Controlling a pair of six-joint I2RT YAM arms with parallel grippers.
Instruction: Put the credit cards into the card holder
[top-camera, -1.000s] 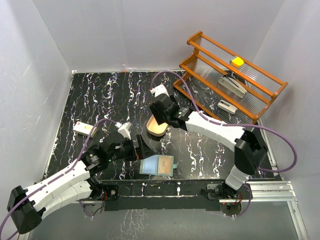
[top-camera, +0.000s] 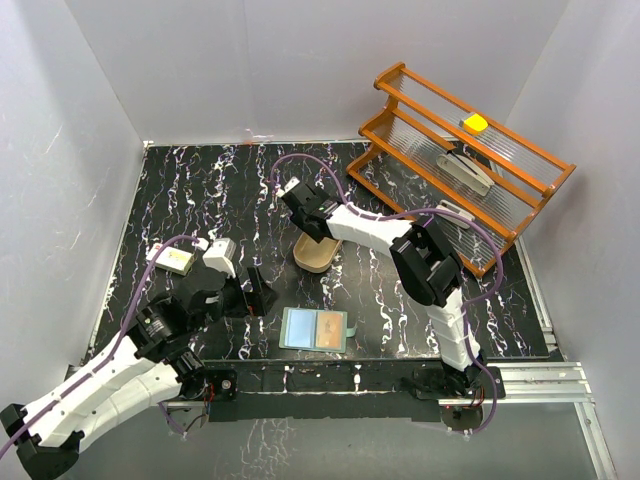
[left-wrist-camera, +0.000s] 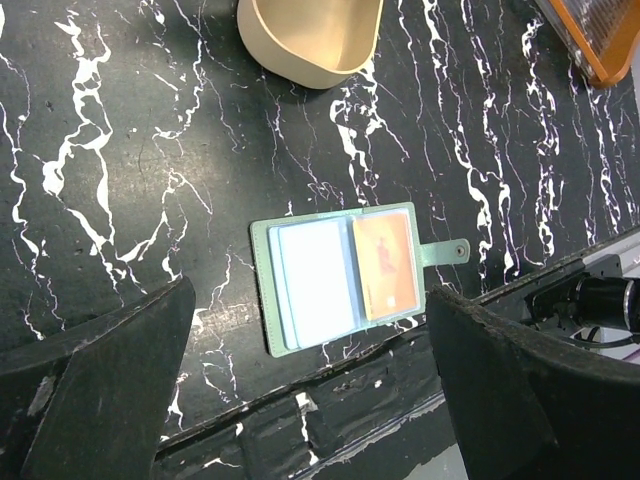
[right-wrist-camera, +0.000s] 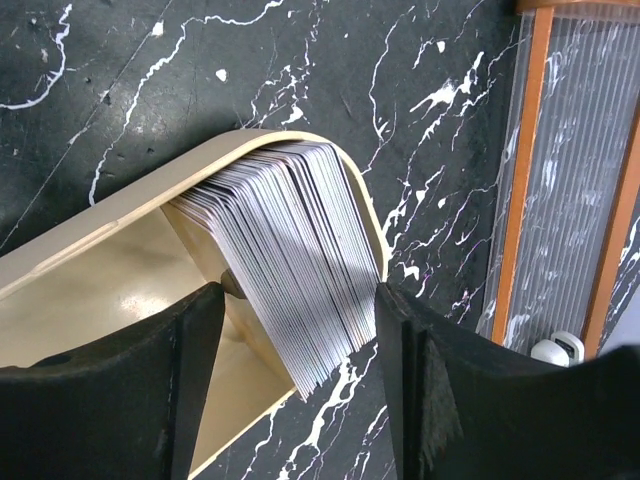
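Note:
A beige oval box (top-camera: 314, 257) stands mid-table; in the right wrist view a dense stack of white cards (right-wrist-camera: 292, 258) leans inside it. My right gripper is over the box, its fingertips either side of the cards; whether it grips them I cannot tell. The mint card holder (left-wrist-camera: 340, 277) lies open near the front edge, with a blue side and an orange side. My left gripper (top-camera: 256, 292) is open at the left, above the table beside the holder, nothing between its fingers.
A wooden rack (top-camera: 470, 160) with a yellow item and other objects fills the back right. A pale rectangular item (top-camera: 176, 258) lies at the left. The back left of the table is clear.
My right arm has swung left, its gripper now over the box. My left arm has drawn back left, away from the holder.

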